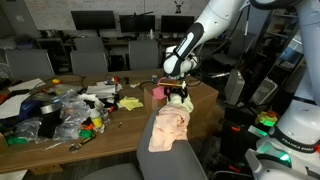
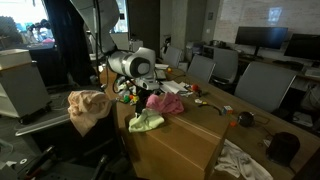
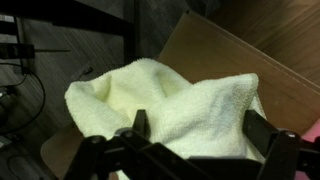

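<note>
A pale yellow-white cloth (image 3: 195, 112) fills the middle of the wrist view, bunched into folds near the table's edge. My gripper is open over it, with one dark finger on either side of a raised fold. Whether the fingers touch the cloth cannot be told. In exterior view 2 the pale cloth (image 2: 146, 121) hangs at the table corner, just below the gripper. A peach-coloured cloth (image 1: 170, 128) drapes over a chair back in front of the table.
A pink cloth (image 2: 166, 103) lies on the table close to the gripper. Bags and tools clutter the table (image 1: 110, 142) at the left in exterior view 1; its front middle is bare. Grey chairs (image 1: 88, 57) line the far side.
</note>
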